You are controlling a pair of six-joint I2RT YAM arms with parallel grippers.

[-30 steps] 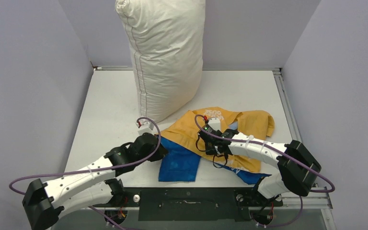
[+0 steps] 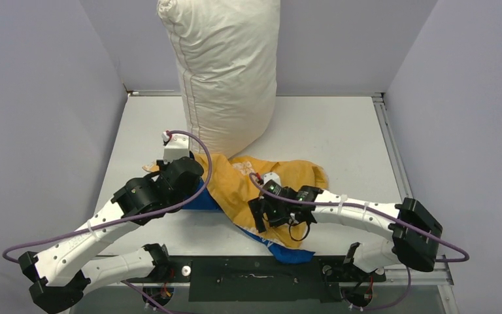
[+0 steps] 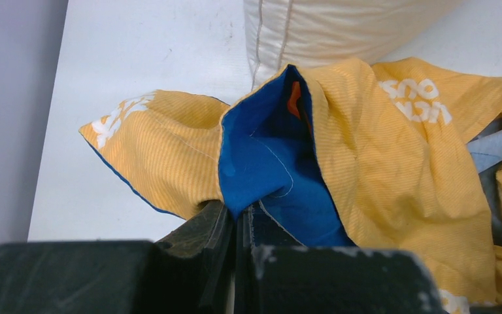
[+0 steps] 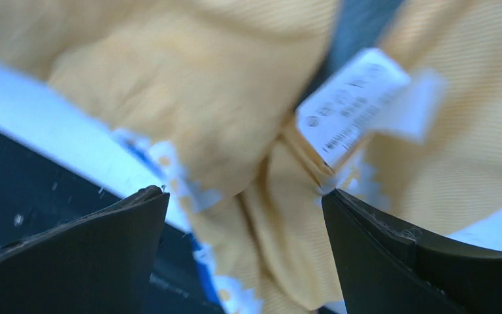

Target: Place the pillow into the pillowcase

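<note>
A large white pillow stands upright at the back of the table. In front of it the yellow pillowcase with blue lining lies crumpled, its white lettering partly visible. My left gripper is shut on the pillowcase's edge and holds it raised, the blue inside showing through a gap in the folds. My right gripper hangs open over the front right part of the pillowcase, near a white label; that wrist view is blurred.
The white table is bare at the back right and at the left. Grey walls close in the sides and back. A dark strip with the arm mounts runs along the front edge.
My left gripper has moved up and left, pulling the pillowcase leftward and lifting its edge. My right gripper has shifted left and toward the front over the cloth.
</note>
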